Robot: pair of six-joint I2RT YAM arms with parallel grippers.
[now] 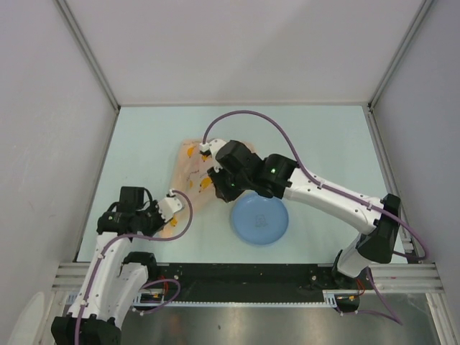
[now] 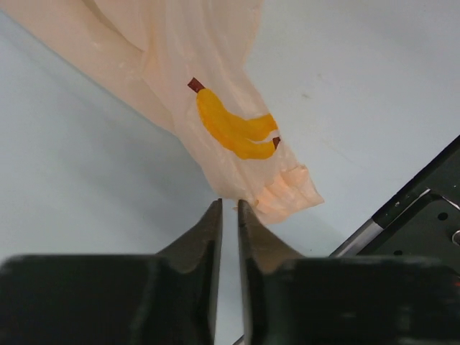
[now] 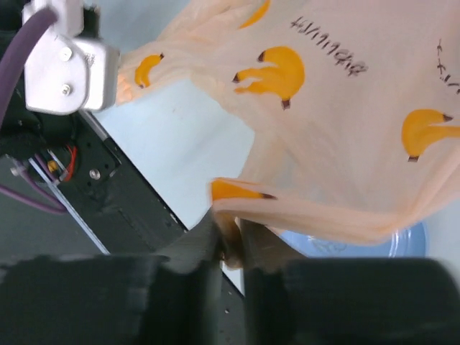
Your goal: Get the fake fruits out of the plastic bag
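Note:
The peach plastic bag [image 1: 188, 169], printed with bananas, lies on the table, partly hidden by both arms. In the left wrist view its crumpled end [image 2: 280, 194] lies at the tips of my left gripper; how far the fingers are open is hard to tell. In the right wrist view the bag [image 3: 338, 129] fills much of the upper area, and a folded edge runs into the blurred fingers of my right gripper; whether they are closed on it is unclear. No fruit can be made out, only printed bananas.
A blue plate [image 1: 259, 220] lies right of the bag, partly under the right arm in the top view. The table is clear at the far right and back. A black rail [image 1: 237, 280] runs along the front edge.

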